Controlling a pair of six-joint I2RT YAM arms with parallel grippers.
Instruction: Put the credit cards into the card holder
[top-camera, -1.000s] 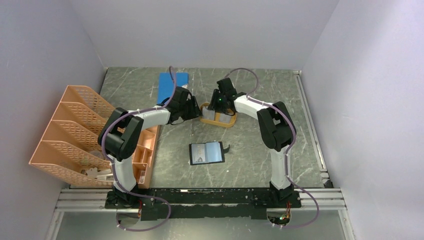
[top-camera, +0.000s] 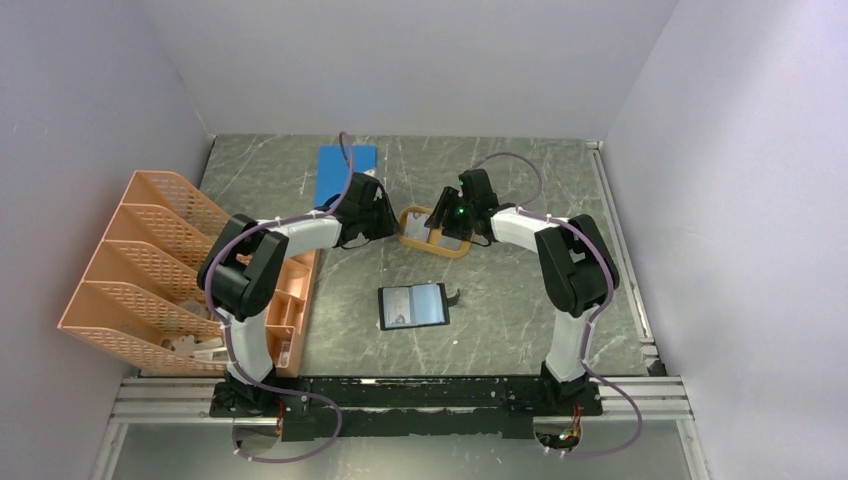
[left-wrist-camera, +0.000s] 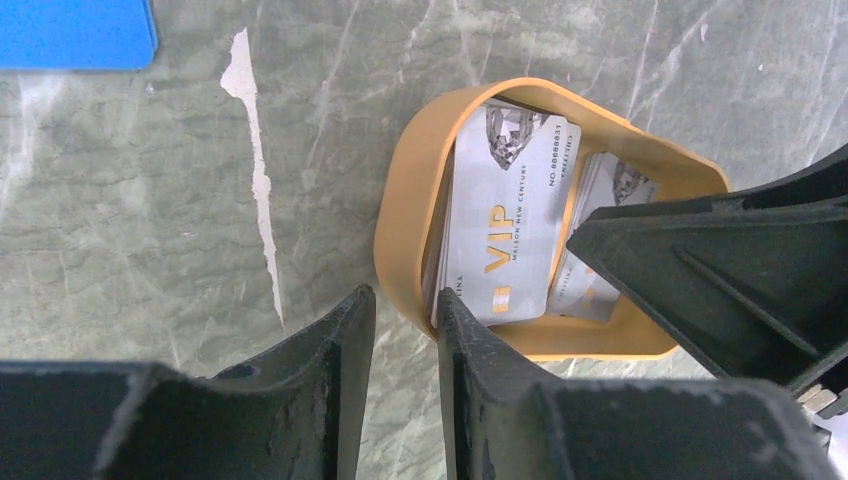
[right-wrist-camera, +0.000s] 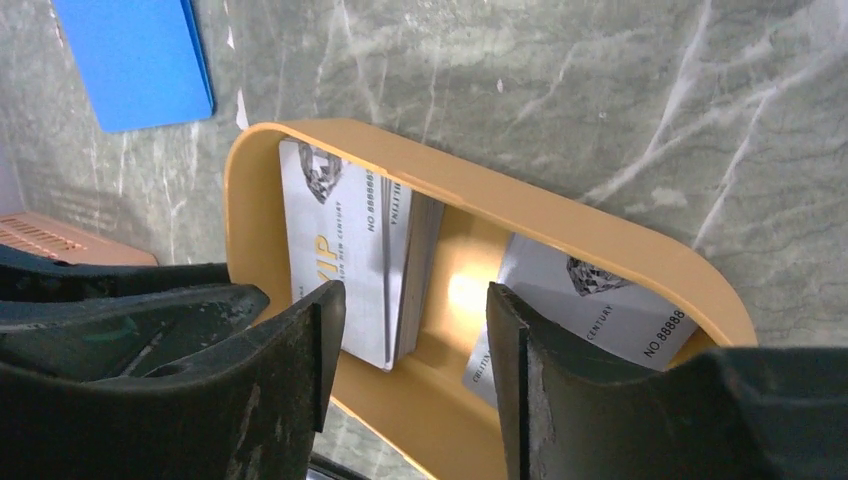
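Note:
Silver-white VIP cards (left-wrist-camera: 510, 210) lean in a stack at the left end of a shallow tan tray (top-camera: 447, 253), with another card or cards (right-wrist-camera: 590, 300) at its right end. My left gripper is part open at the tray's left wall, its two fingertips straddling the rim with a gap between them. Above the tray, my right gripper stands open with nothing in it, one finger over the left stack and the other by the right cards. The black card holder (top-camera: 414, 306) lies open in front of the tray; its left half looks whitish, its right half pale blue.
A blue sheet (top-camera: 330, 172) lies behind my left arm. On the left stands a tiered peach organizer (top-camera: 150, 270), close to that arm. The grey marble table (top-camera: 520, 320) is clear around the card holder and to the right.
My right gripper has moved right from over the left stack, toward the tray's right end. My left arm, tray and card holder look unmoved.

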